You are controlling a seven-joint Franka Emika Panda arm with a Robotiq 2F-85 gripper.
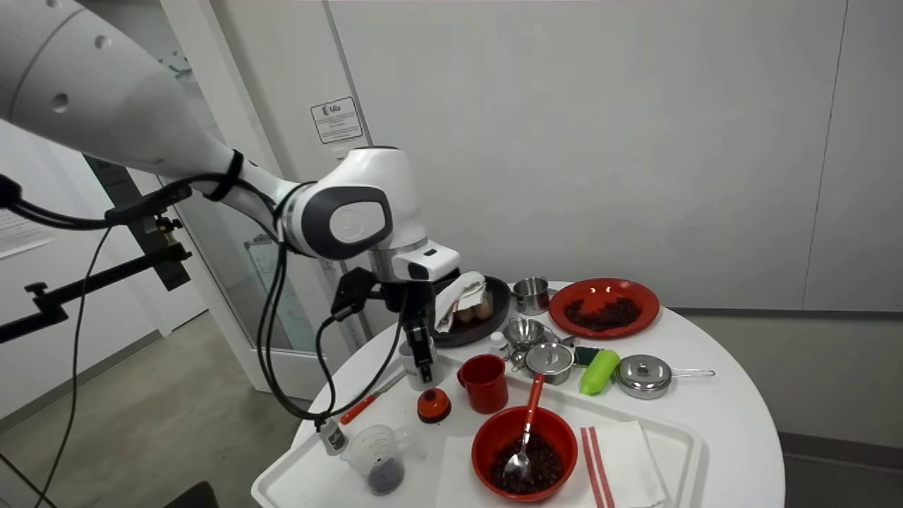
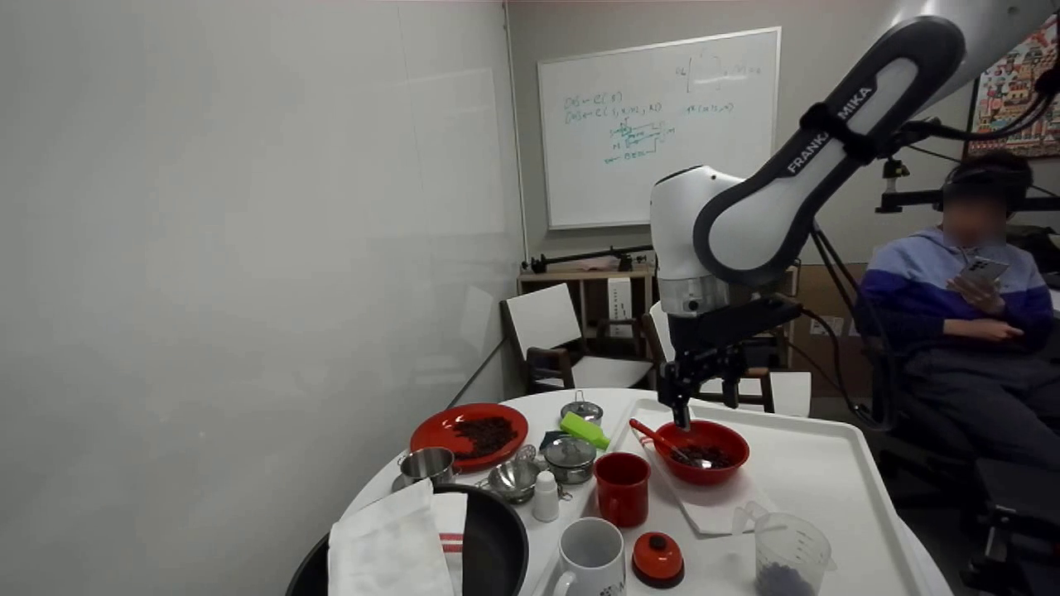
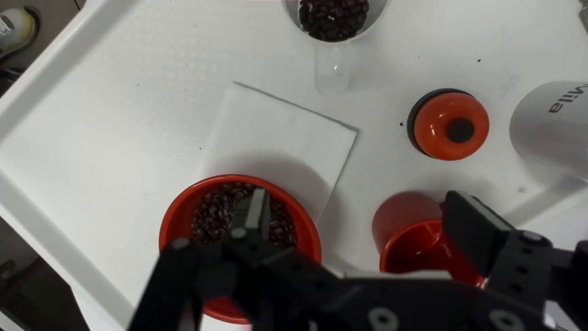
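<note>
My gripper (image 2: 706, 409) hangs above the table with its fingers spread and nothing between them. In the wrist view one finger (image 3: 257, 212) overlaps the red bowl (image 3: 190, 205) of dark beans, and the other finger (image 3: 468, 223) partly covers the red mug (image 3: 408, 212). A spoon (image 1: 530, 415) with a red handle leans in that bowl. On the tray (image 1: 690, 461), a clear measuring cup (image 2: 792, 546) holds some beans. Near the mug sit an orange-red knob-shaped item (image 3: 449, 127) and a white mug (image 3: 551, 124).
At the back are a red plate (image 1: 605, 292) with beans, metal pots (image 1: 550, 361), a green bottle (image 1: 600, 372) and a black pan (image 2: 502, 541) with a cloth (image 2: 397, 546). A knife (image 1: 372, 398) and a grey shaker (image 1: 331, 436) lie at the tray's left.
</note>
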